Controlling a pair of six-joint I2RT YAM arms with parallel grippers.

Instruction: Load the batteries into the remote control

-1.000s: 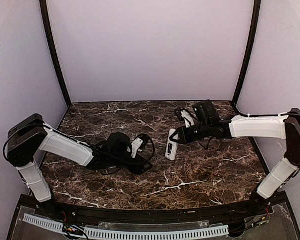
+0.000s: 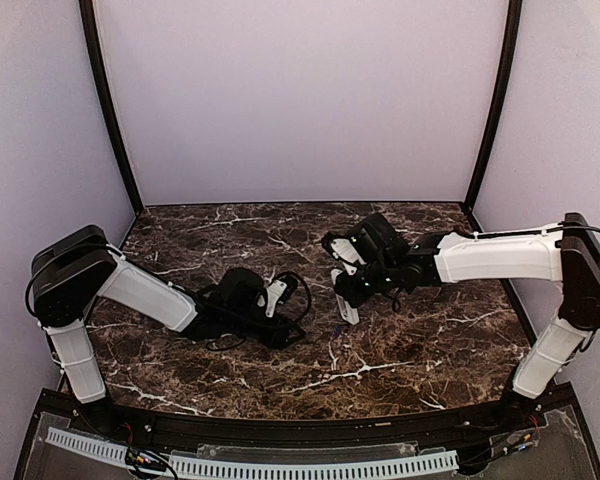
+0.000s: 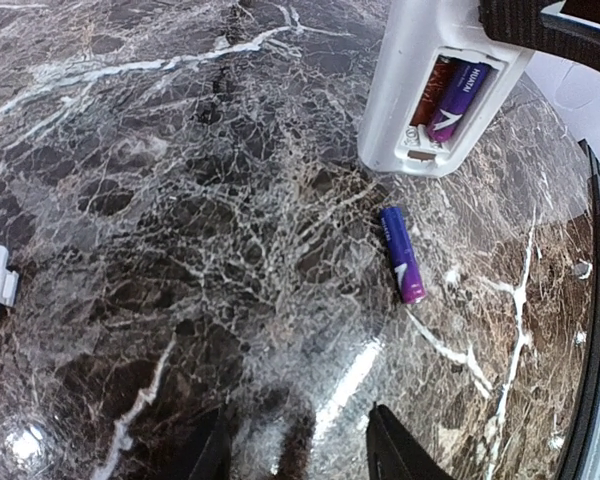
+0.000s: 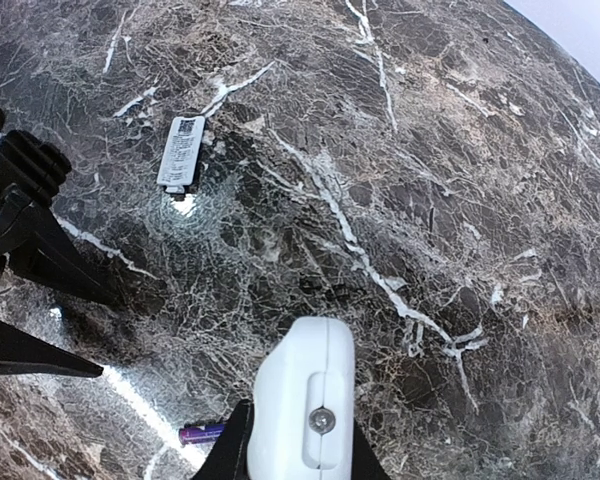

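Observation:
The white remote hangs in my right gripper, which is shut on it; in the left wrist view its open compartment shows a purple battery. A second purple battery lies on the marble below the remote, partly visible in the right wrist view. My left gripper stands part open low over the table, short of that loose battery, with nothing seen between its fingers. The white battery cover lies flat on the table to one side.
The dark marble table is otherwise clear around both grippers. Pale walls bound it at the back and sides. The two arms reach close to each other near the middle.
My right gripper has moved left and slightly toward the front with the remote, and the loose battery has dropped out of it onto the table below. The left arm has shifted only slightly.

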